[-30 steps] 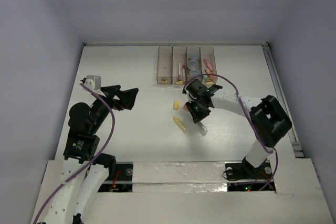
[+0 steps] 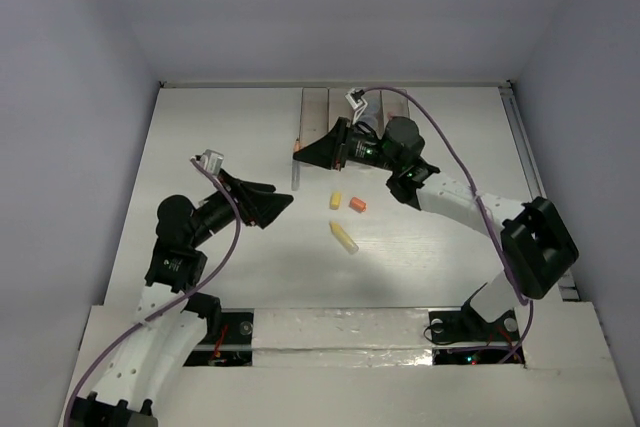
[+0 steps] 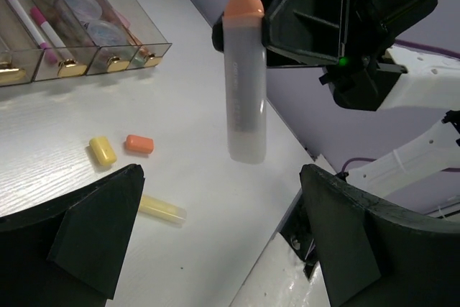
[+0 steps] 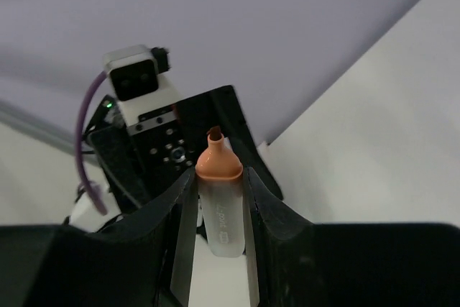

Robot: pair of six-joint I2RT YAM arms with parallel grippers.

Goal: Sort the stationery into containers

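Observation:
An uncapped translucent marker [image 2: 296,169] [image 3: 245,91] [image 4: 221,213] with an orange neck hangs upright from my right gripper [image 2: 300,153], which is shut on it. My left gripper [image 2: 280,195] faces it from the left, open, nothing between its fingers. On the table lie a yellow cap [image 2: 335,200] [image 3: 102,149], an orange cap [image 2: 357,204] [image 3: 139,144] and a yellow marker [image 2: 343,238] [image 3: 163,210].
A clear divided container [image 2: 314,107] [image 3: 100,59] stands at the back, partly behind the right arm, holding pens and round clear items. The table's left and front middle are clear. Walls surround the back and sides.
My right gripper has lifted the uncapped, orange-necked marker and moved it up and leftward. My left gripper has moved rightward, toward it.

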